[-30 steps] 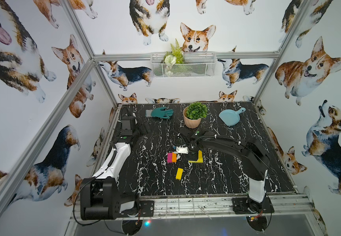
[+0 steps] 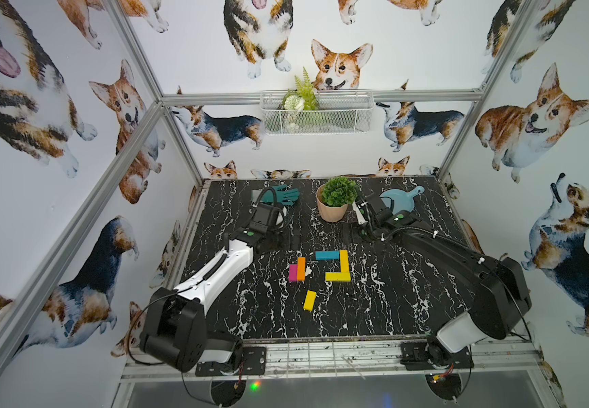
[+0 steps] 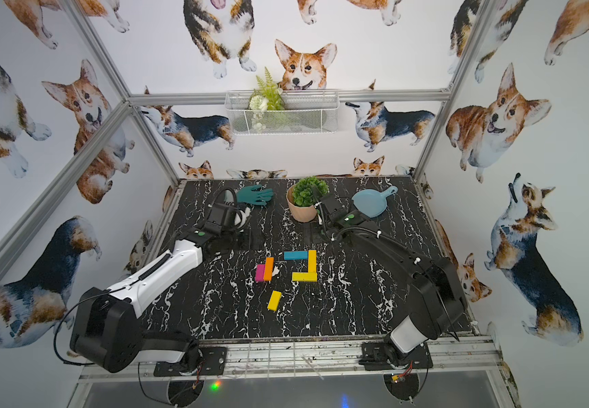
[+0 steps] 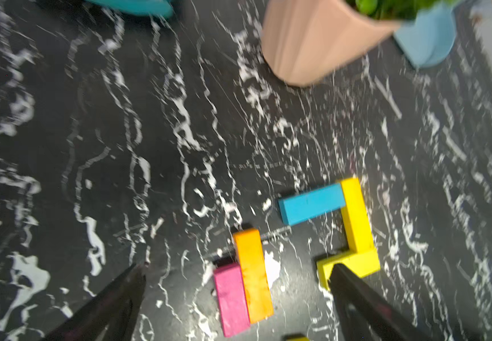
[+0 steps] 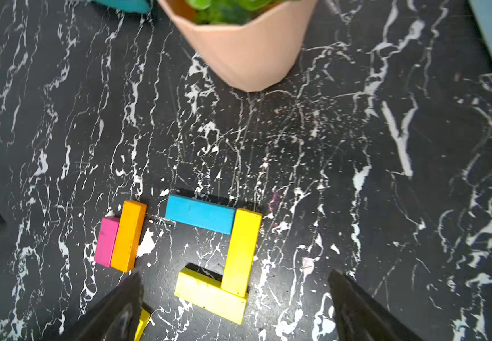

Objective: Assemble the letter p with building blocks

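Note:
A blue block point(image 5: 200, 213) meets the top of an upright yellow block point(image 5: 241, 250), whose lower end touches a second yellow block point(image 5: 212, 295) reaching left. To their left an orange block point(image 5: 128, 236) stands lengthwise against a shorter magenta block point(image 5: 106, 241). A separate short yellow block point(image 2: 309, 300) lies nearer the front edge. My left gripper is open above the table, left of the blocks, with nothing between its fingers. Behind the blue block, my right gripper hangs open and empty. Both wrist views blur the fingers.
A potted plant point(image 2: 332, 204) stands behind the blocks. A teal glove point(image 2: 281, 196) lies at the back left and a light blue dustpan point(image 2: 398, 202) at the back right. Bare table surrounds the blocks at the front and right.
My right gripper has risen and drawn back and right from the blocks, uncovering the blue block. My left arm has swung right toward the middle. The front yellow block has not moved.

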